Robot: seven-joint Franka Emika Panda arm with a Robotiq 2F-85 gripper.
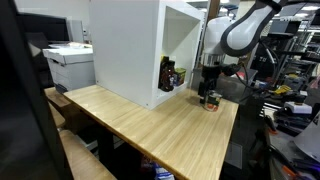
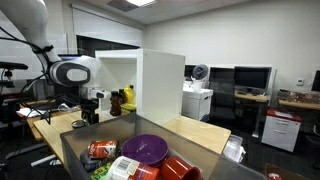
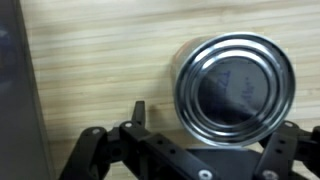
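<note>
A can with a silver metal lid [image 3: 232,88] stands upright on the wooden table, seen from above in the wrist view. My gripper is open and low over the table. One dark finger [image 3: 139,113] shows left of the can; the can's lid hides part of the open gripper. In exterior view 1 the can [image 1: 212,103] is near the table's far right, with the black gripper [image 1: 205,97] close beside it. Whether a finger touches the can is too small to tell.
A white shelf unit [image 1: 125,50] stands on the table, with dark bottles [image 1: 167,75] in its opening. The table's near part [image 1: 150,125] is clear. In exterior view 2 a grey bin [image 2: 215,163] holds a purple bowl [image 2: 145,150] and several cans.
</note>
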